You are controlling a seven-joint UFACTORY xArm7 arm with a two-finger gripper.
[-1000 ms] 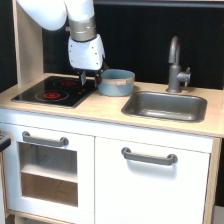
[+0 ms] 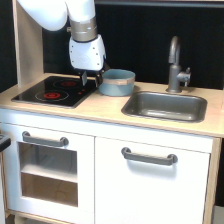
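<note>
A grey-blue pot (image 2: pixel 118 84) stands upright on the wooden counter, between the black cooktop and the sink. At its left rim, my dark gripper (image 2: pixel 92 78) points downward beneath the white arm (image 2: pixel 84 28). In this small view the fingertips blend into the dark cooktop and backdrop. Whether they touch the pot, and whether anything lies between them, cannot be made out. The pot's inside is mostly hidden from this angle.
The cooktop (image 2: pixel 55 91) with red rings is bare to the left. A metal sink (image 2: pixel 165 105) with a tall grey faucet (image 2: pixel 176 68) lies to the right. Below are an open-fronted oven door (image 2: pixel 47 142) and a white cabinet door (image 2: pixel 150 190) with grey handles.
</note>
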